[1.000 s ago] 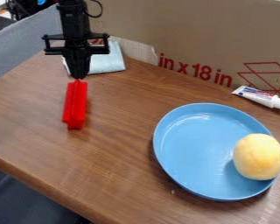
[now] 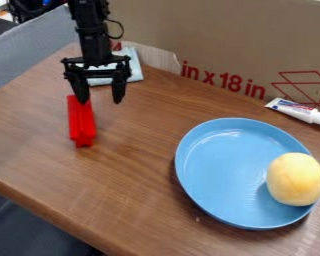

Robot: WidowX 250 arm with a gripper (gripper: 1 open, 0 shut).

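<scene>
My black gripper (image 2: pixel 99 88) is open at the upper left, its two fingers hanging apart over the far end of a red elongated block (image 2: pixel 81 127) that lies on the wooden table (image 2: pixel 149 200). Nothing shows held between the fingers. To the right a blue plate (image 2: pixel 219 170) holds a round pale-yellow object (image 2: pixel 295 181) on its right side.
A light blue cloth (image 2: pixel 129 60) lies behind the gripper. A toothpaste tube (image 2: pixel 298 111) lies at the back right before a cardboard box (image 2: pixel 230 40). The middle of the table is clear.
My gripper has come down and slightly forward over the red block, and its fingers now stand wider apart. The objects on the table look unmoved, except the red block, whose far end has swung to the left.
</scene>
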